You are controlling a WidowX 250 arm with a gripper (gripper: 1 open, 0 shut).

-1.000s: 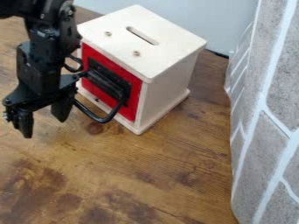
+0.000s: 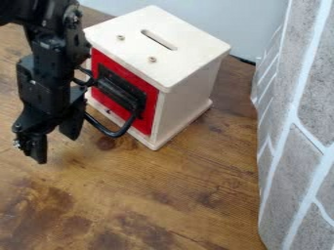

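My gripper [image 2: 45,140] hangs low at the left, pointing down above the wooden floor, its fingers apart with nothing seen between them. It is left of and in front of a pale wooden box [image 2: 186,73] with a slot in its top and a red front panel [image 2: 143,122]. A black fixture [image 2: 120,96] is on the red panel, with a dark curved tube or cable running in front of it toward my arm.
A grey brick-patterned wall [image 2: 292,146] lines the right side, and a plain pale wall [image 2: 248,24] stands behind the box. The wooden floor [image 2: 156,205] is clear in front.
My gripper has turned slightly over the last second. The box has not moved.
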